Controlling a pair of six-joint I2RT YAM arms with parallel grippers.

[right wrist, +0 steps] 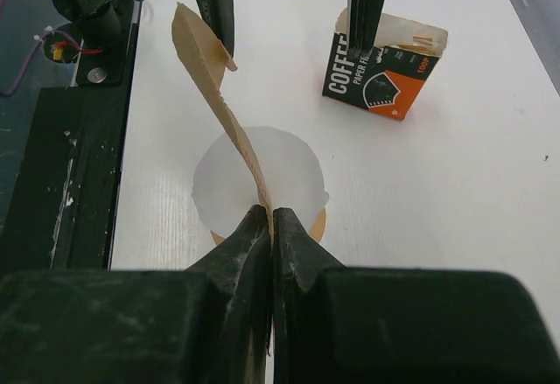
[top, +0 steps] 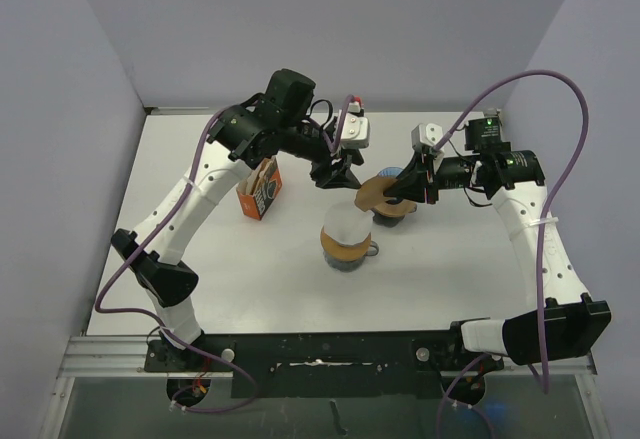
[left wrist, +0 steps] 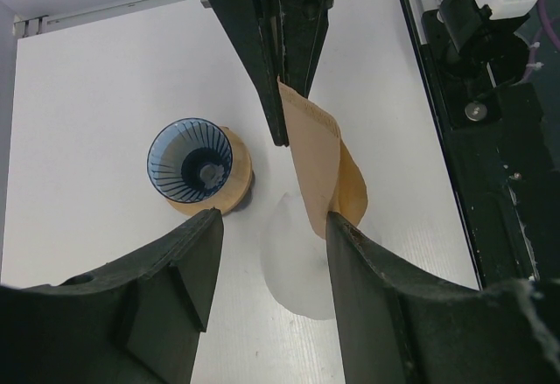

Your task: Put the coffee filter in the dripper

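Note:
A brown paper coffee filter (top: 373, 195) hangs upright from my right gripper (top: 415, 195), whose fingers are pinched on its edge. In the right wrist view the filter (right wrist: 210, 69) runs away from those fingers and looks slightly parted at its far end. My left gripper is open; one fingertip (left wrist: 336, 225) is at the filter's free edge, though contact is uncertain. Below is a dripper on a cup, covered by a white round filter-like piece (top: 347, 221). A ribbed bluish dripper (left wrist: 159, 161) with a wooden collar stands empty behind it.
An orange and black box of paper filters (top: 260, 191) stands at the left with its top open. Free white table (top: 220, 269) lies in front and to the left. Both grippers are close together above the front dripper.

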